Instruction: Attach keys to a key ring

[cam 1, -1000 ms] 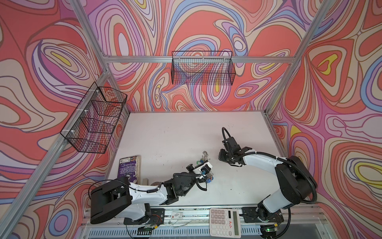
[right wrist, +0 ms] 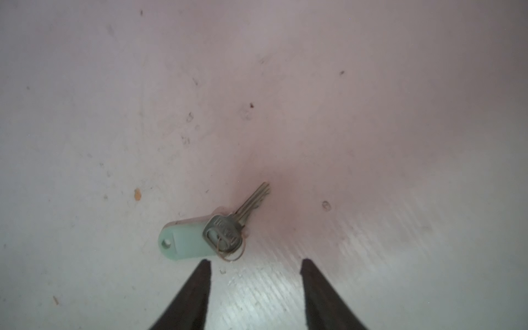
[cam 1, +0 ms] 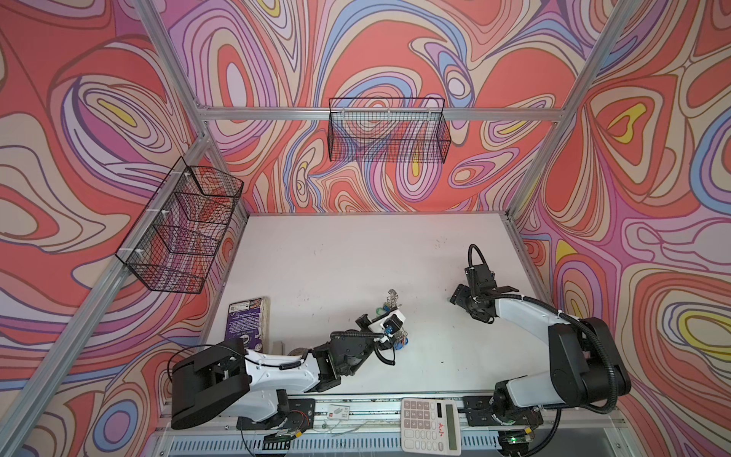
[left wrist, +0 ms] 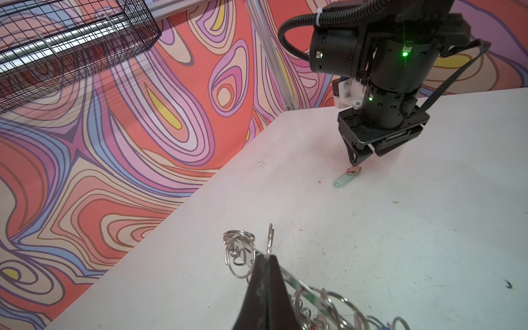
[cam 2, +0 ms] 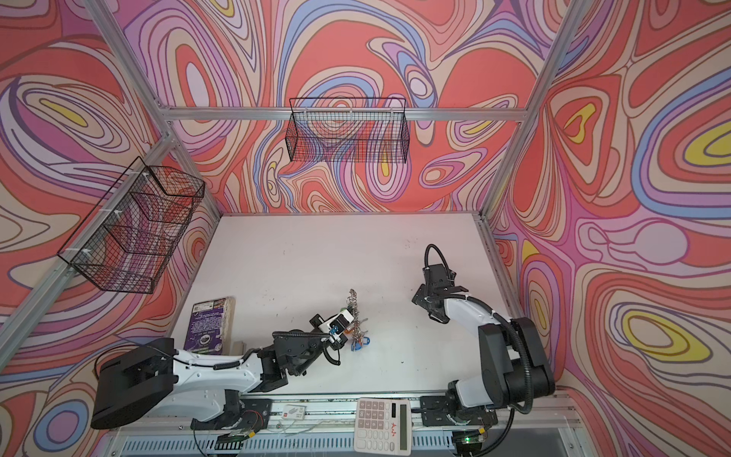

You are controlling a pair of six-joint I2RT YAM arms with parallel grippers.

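Note:
A single key (right wrist: 222,231) with a small wire ring lies partly over a pale green tag (right wrist: 189,239) on the table. Above that table area my right gripper is open, its fingers apart and nothing between them; key and tag lie just ahead and to the left in its wrist view. My left gripper is shut, with a thin wire key ring (left wrist: 270,239) standing edge-on at its fingertips. Linked metal rings (left wrist: 239,250) spread to both sides behind those fingers; their lower part with several coloured pieces is partly hidden.
A purple-covered box (cam 1: 245,320) stands at the front left, and a calculator (cam 1: 430,426) lies beyond the front edge. Wire baskets (cam 1: 388,137) hang at the back and left. The table's back half is clear.
My right gripper has moved to the right across the table, away from the left one, and turned somewhat. The left arm and the metal rings stay in place.

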